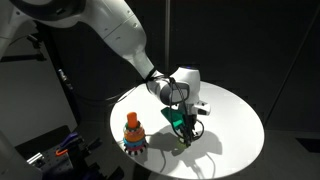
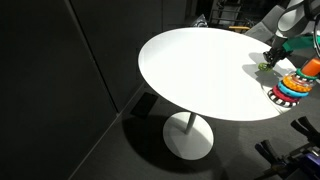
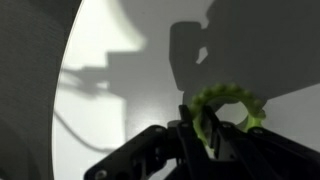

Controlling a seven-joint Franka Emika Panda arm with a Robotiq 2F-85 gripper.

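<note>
A yellow-green ring with a bumpy edge stands out in the wrist view, in front of the dark fingers. My gripper is shut on the near left part of its rim, and the rest of the ring juts forward. Exterior view 1 has the ring small and low over the white table, just under the gripper. From the other side, the ring appears near the table's far right edge. Whether it touches the table cannot be told.
A stack of coloured rings with an orange top stands left of the gripper, near the edge of the round white table. Much of the tabletop is bare. Cables loop around the arm.
</note>
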